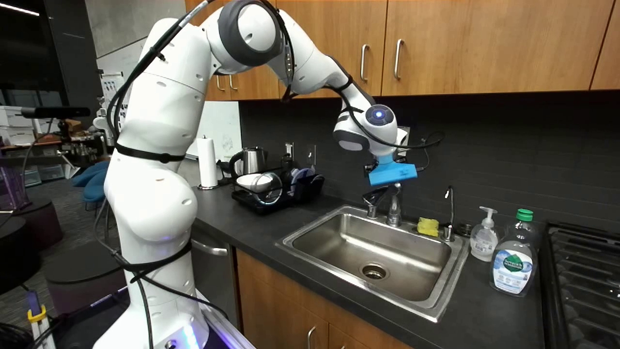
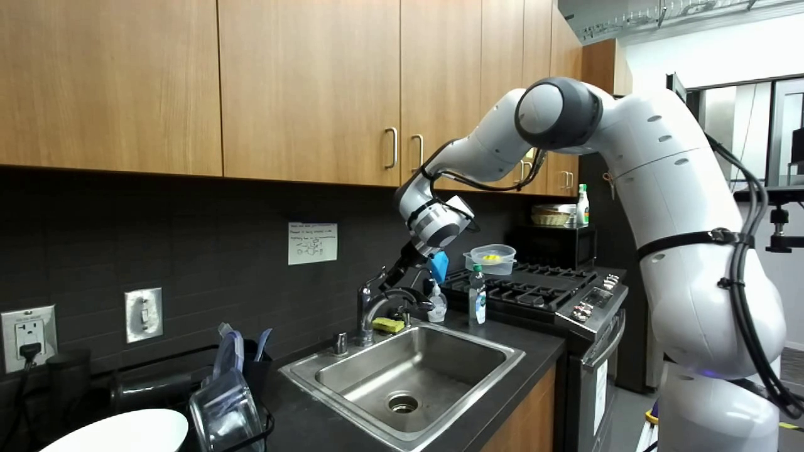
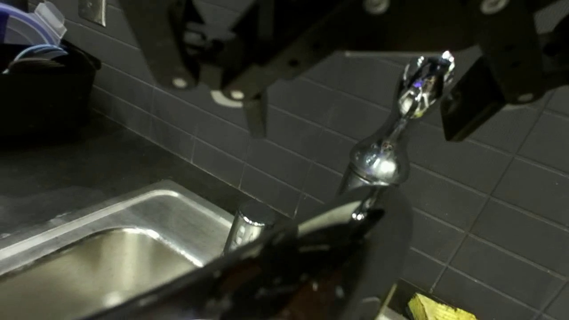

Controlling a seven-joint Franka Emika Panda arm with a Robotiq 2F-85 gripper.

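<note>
The chrome faucet rises at the back of the sink, its spout reaching out over the basin. My gripper is open above the faucet, fingers spread wide. The shiny faucet lever appears between the two fingers, closer to the right-hand one; whether it touches cannot be told. In exterior view 2 the dark gripper angles down to the faucet top. A blue cover on the wrist hides the fingers in exterior view 1.
The steel sink is empty. Behind it a yellow sponge lies beside a small thin tap. Soap dispenser and dish soap bottle stand at the right. A black dish rack is at the left; cabinets hang overhead.
</note>
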